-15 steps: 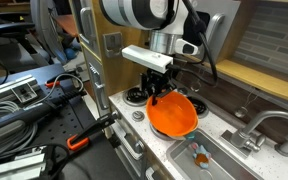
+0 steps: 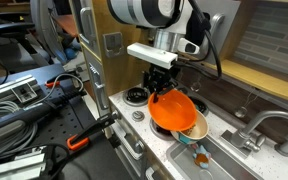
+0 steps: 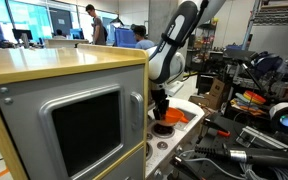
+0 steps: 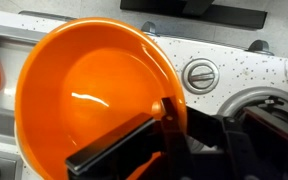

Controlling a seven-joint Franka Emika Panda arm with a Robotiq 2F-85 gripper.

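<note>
An orange bowl [image 2: 172, 113] hangs tilted over the stove side of the counter, its rim pinched in my gripper [image 2: 155, 96]. From the wrist view, the bowl [image 4: 84, 95] fills the left half, and its near rim runs between the dark fingers of my gripper. Behind and to the right of it in exterior view 1, a pale bowl or pan [image 2: 197, 127] shows partly; the orange bowl hides the rest. Exterior view 2 shows the orange bowl [image 3: 171, 117] small, in front of the arm.
Right of the bowls is a sink [image 2: 227, 160] with a small orange-and-blue item [image 2: 201, 156] at its left side, below a faucet [image 2: 259, 128]. Burners [image 2: 136, 96] lie left of the bowl. Stove knobs [image 4: 200, 75] line the front edge. The counter behind is otherwise clear.
Since one second ago the orange bowl has shifted and tilted slightly, and the pale bowl has come into view at its right.
</note>
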